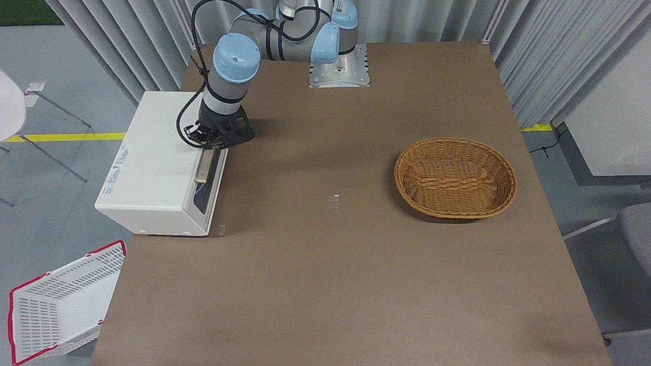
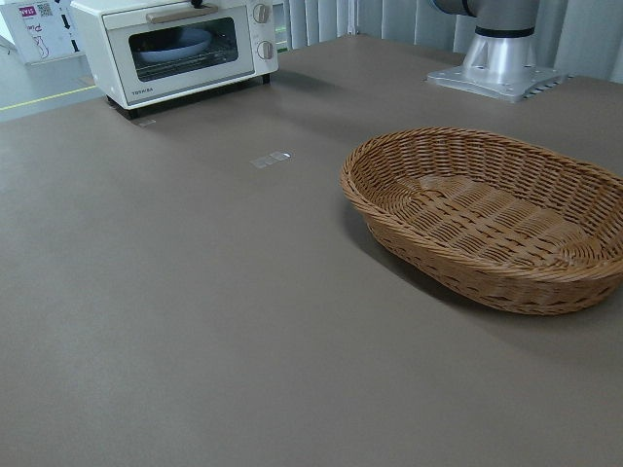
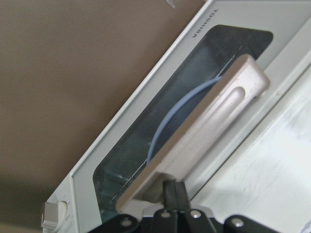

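Observation:
A white Toshiba toaster oven (image 1: 146, 164) (image 2: 105, 58) sits on the table's left side, its glass door facing the open table. A blue dish (image 2: 173, 53) shows behind the glass. My gripper is at the door's pale bar handle (image 3: 209, 121), near one end of it, with its black fingertips close together. Whether the handle is between them is hard to tell. In the front view the black gripper shows plainly below the wrist, over the oven's front edge.
An oval wicker basket (image 1: 454, 178) (image 2: 487, 224) sits empty on the right of the brown table (image 1: 342, 286). The middle and front of the table are clear. A white perforated basket (image 1: 64, 302) is on the floor at lower left.

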